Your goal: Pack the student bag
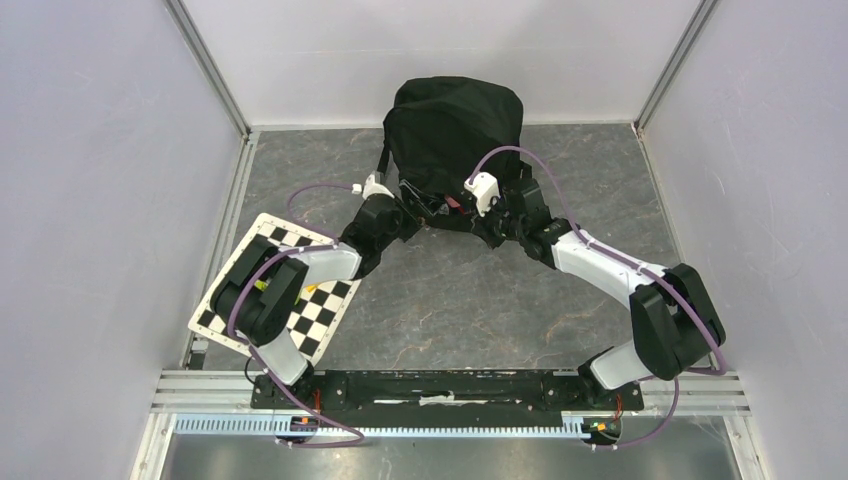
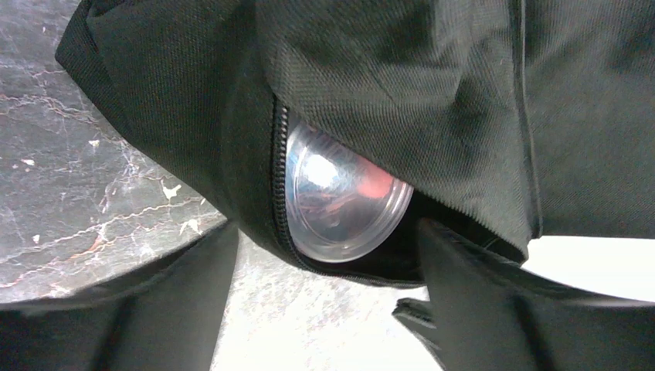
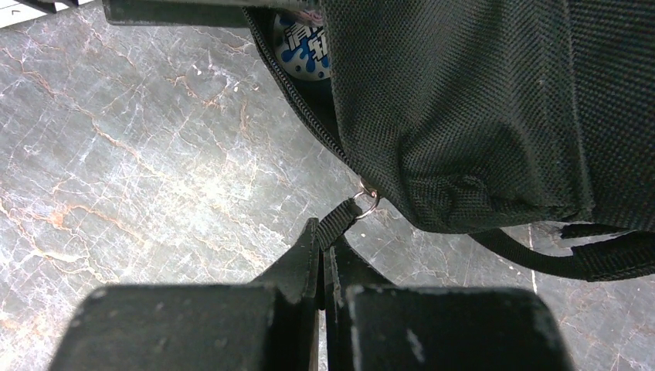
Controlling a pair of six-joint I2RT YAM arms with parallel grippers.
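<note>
The black bag [image 1: 450, 130] lies at the back centre, its zippered mouth facing the arms. Inside the mouth I see a round clear-lidded container [image 2: 340, 197], part covered by the flap, and a blue-and-white labelled tin [image 3: 303, 52]. My right gripper is shut on a short black pull tab [image 3: 337, 222], which a metal ring [image 3: 369, 207] joins to the bag's zipper. At the mouth's left side my left gripper stands open, with no object between its blurred fingers; the container sits just beyond them.
A black-and-white checkered board [image 1: 325, 310] lies at the left, mostly under the left arm, with a few coloured pieces on it. Grey floor [image 1: 470, 310] is clear in front of the bag. A loose strap [image 3: 564, 263] trails from the bag's right side.
</note>
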